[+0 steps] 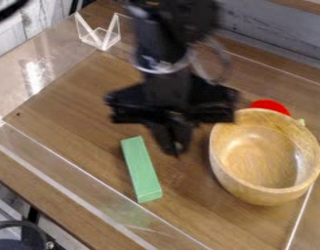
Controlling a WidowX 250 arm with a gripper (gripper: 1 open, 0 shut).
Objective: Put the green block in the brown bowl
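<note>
The green block (pixel 141 170) lies flat on the wooden table, left of the brown bowl (pixel 228 172). The bowl is upright and its visible inside is empty. My gripper (pixel 174 145) is a dark, blurred shape above the table, between the block and the bowl, a little farther back than the block. It stands apart from the block in the picture, but overlaps the bowl's back left rim. Blur hides how its fingers stand, and I see nothing held.
Partly behind the bowl sits a red object (pixel 268 104). A clear low wall (pixel 85 200) runs along the table's front left. At the back left stands a white wire-like holder (pixel 99 35). The table left of the block is bare.
</note>
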